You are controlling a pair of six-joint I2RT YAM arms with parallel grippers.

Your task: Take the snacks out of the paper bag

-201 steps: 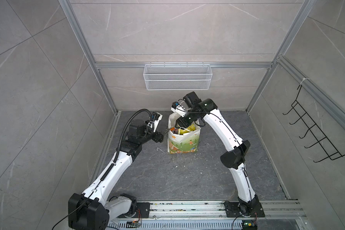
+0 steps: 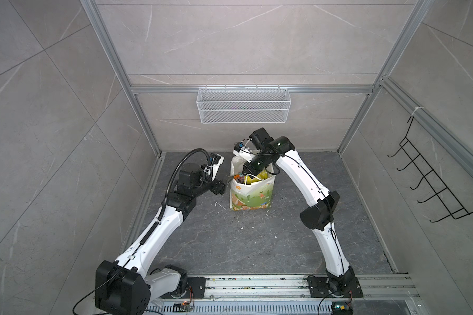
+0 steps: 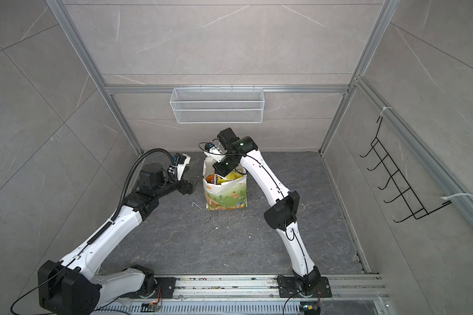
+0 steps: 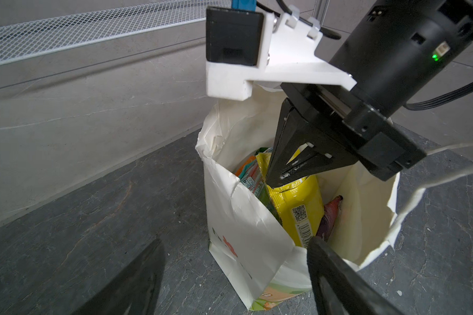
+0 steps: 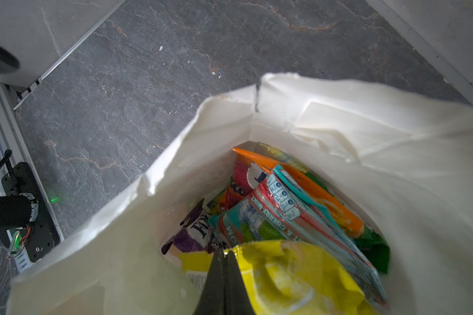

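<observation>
The white paper bag (image 2: 251,198) with a green floral print stands on the floor. Inside are snack packs: a yellow pack (image 4: 299,204), an orange pack (image 5: 320,194) and several others. My right gripper is inside the bag's mouth, fingertips shut at the top edge of the yellow pack; whether a thin edge is between them is unclear. My left gripper is left of the bag, its fingers apart, facing the bag with nothing between them but the bag's side behind.
A white mesh basket (image 2: 243,105) hangs on the back wall, and a black hook rack (image 2: 431,183) on the right wall. Grey floor (image 2: 299,236) is clear around the bag, apart from small bits.
The right arm has shifted slightly down at the bag's mouth. The left arm has moved very slightly toward the bag.
</observation>
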